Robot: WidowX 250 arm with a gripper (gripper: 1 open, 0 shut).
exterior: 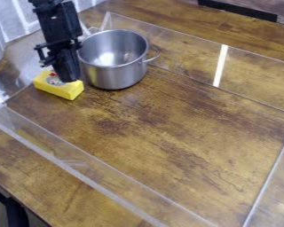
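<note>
At the upper left, my black gripper (58, 60) is above a yellow block (58, 89) with a lighter patch on top, partly hidden behind the gripper. The fingers look shut, with nothing visible between them. Just right of both stands a steel pot (117, 63) with side handles, upright on the wooden surface.
The wooden tabletop (180, 142) is clear across the middle and right. Transparent edge strips run along the back, the lower left and the right side.
</note>
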